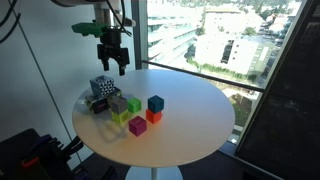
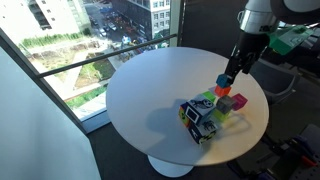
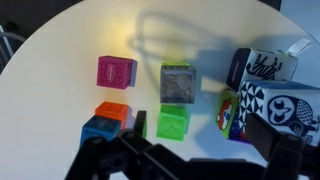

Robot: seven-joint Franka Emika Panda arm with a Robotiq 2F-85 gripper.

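Observation:
My open gripper point(image 1: 110, 68) hangs well above the left side of the round table, with nothing between its fingers. In the wrist view a grey cube point(image 3: 178, 84) and a green cube point(image 3: 172, 122) lie below the fingers. From the side, the grey cube point(image 1: 118, 104) rests on a yellow-green cube point(image 1: 120, 117), with another green cube point(image 1: 135, 104) behind. A blue cube point(image 1: 155, 103) sits on an orange-red one point(image 1: 154, 117). Nearer the front is a magenta cube point(image 1: 138, 126), standing alone.
A patterned box point(image 3: 285, 108) leans among dark printed boxes point(image 3: 262, 65) left of the cubes in exterior view 1. The white tabletop point(image 1: 195, 110) is bare on its right half. Windows and a chair point(image 2: 275, 78) lie beyond the table.

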